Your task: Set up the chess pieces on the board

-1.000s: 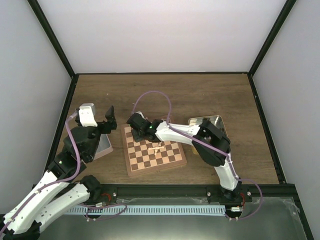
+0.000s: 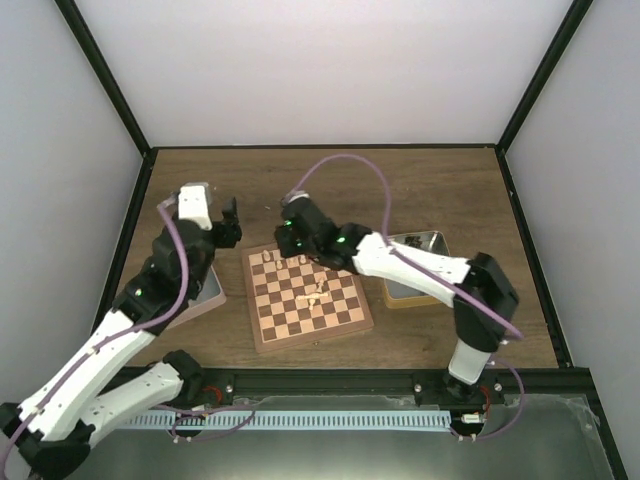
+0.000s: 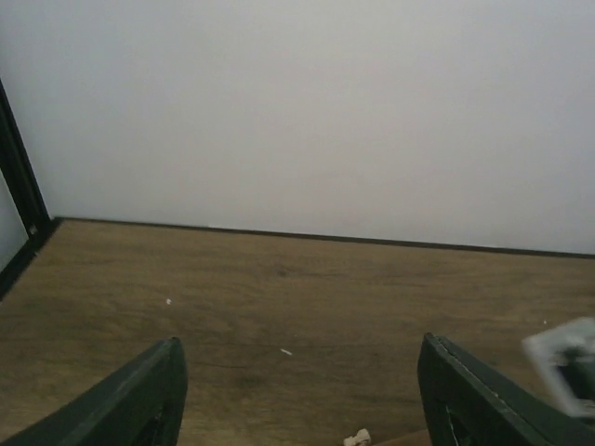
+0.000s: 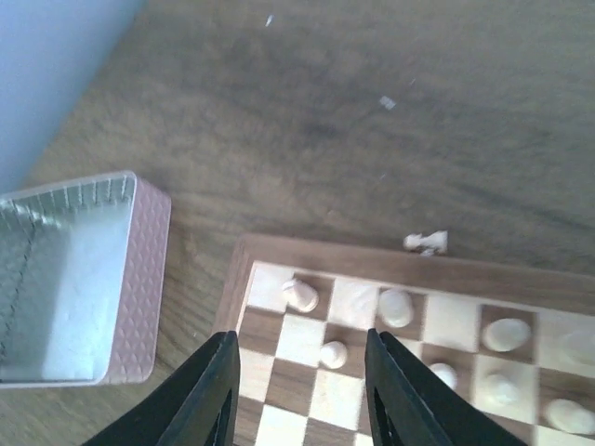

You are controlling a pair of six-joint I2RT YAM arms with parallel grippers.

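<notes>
The wooden chessboard (image 2: 300, 330) lies mid-table; pale pieces stand along its back rows, such as a piece (image 4: 300, 295) near the back-left corner, and a few light pieces (image 2: 313, 297) lie near its middle. My right gripper (image 2: 285, 243) is raised over the board's back-left area, open with nothing between its fingers in the right wrist view (image 4: 296, 376). My left gripper (image 2: 222, 225) is raised left of the board; in the left wrist view (image 3: 302, 386) its fingers are wide apart and empty.
A pinkish-rimmed container (image 4: 135, 279) sits left of the board, and a yellow tray (image 2: 420, 300) at the right, partly behind the right arm. The table's back strip is clear. A small white piece (image 4: 423, 242) lies just behind the board's edge.
My right arm has risen from over the board, its elbow swinging right. My left arm has moved slightly toward the back and to the right.
</notes>
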